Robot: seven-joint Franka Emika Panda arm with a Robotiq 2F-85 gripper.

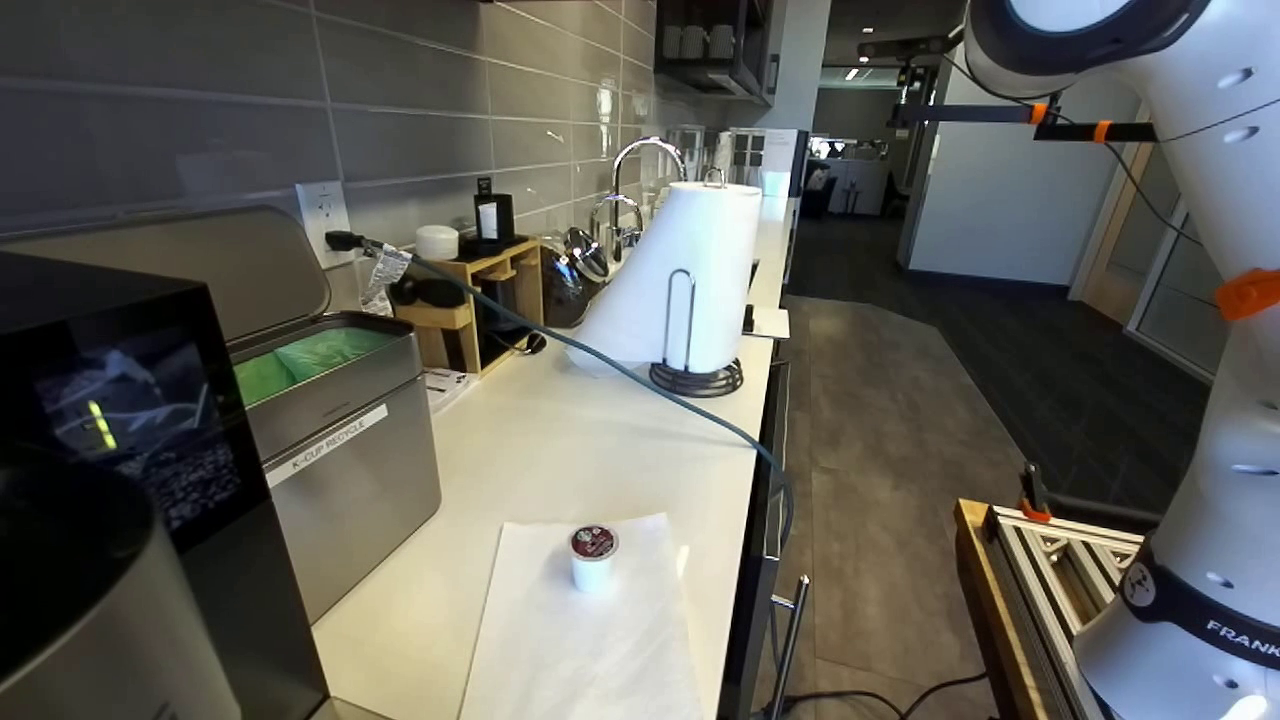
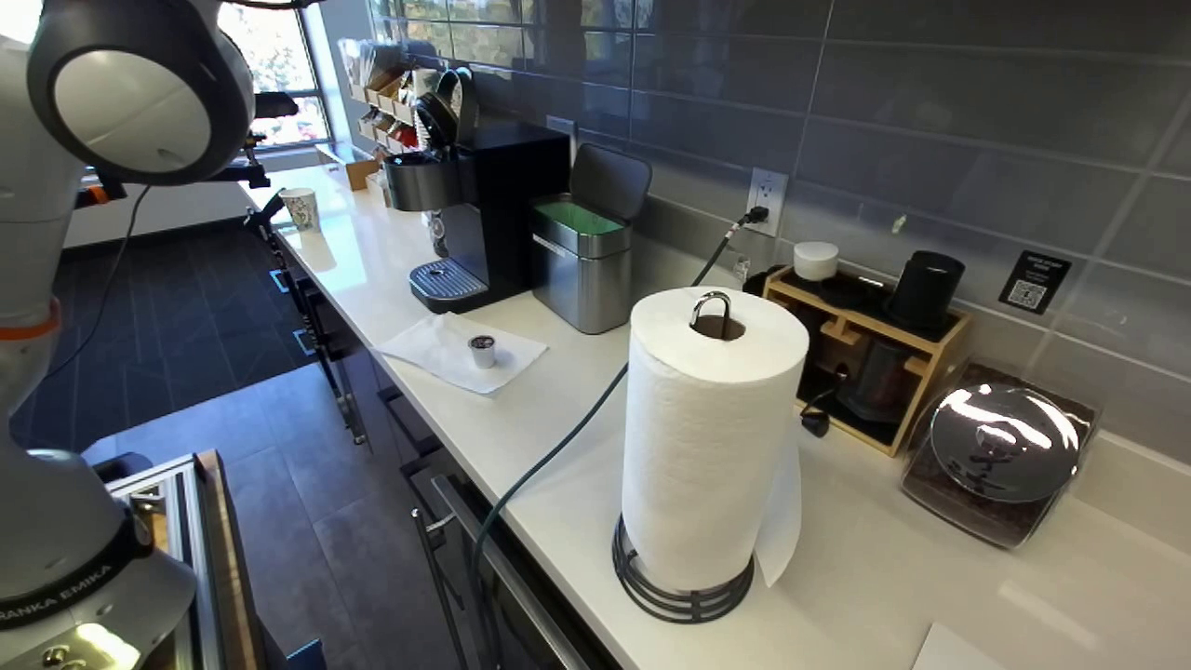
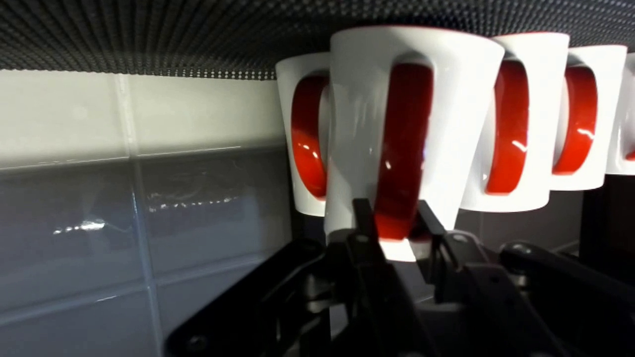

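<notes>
In the wrist view a white mug (image 3: pixel 357 119) with a red handle (image 3: pixel 405 148) fills the middle. My gripper is shut on that handle, one dark finger on each side near its lower end in the picture. The mug's wider rim lies at or very close to a dark mesh surface (image 3: pixel 178 35); whether they touch is unclear. Both exterior views show only part of the arm, with the gripper out of frame. On the counter, a small coffee pod (image 1: pixel 593 560) stands upright on a white paper towel (image 1: pixel 576 660).
Similar mugs crowd the held one: one mug (image 3: pixel 303 137) at left, another mug (image 3: pixel 518 125) at right, more beyond. Tiled wall (image 3: pixel 71 226) lies left. Below, a paper towel roll (image 2: pixel 715 447), open recycle bin (image 2: pixel 586 279) and coffee machine (image 2: pixel 514 212) occupy the counter.
</notes>
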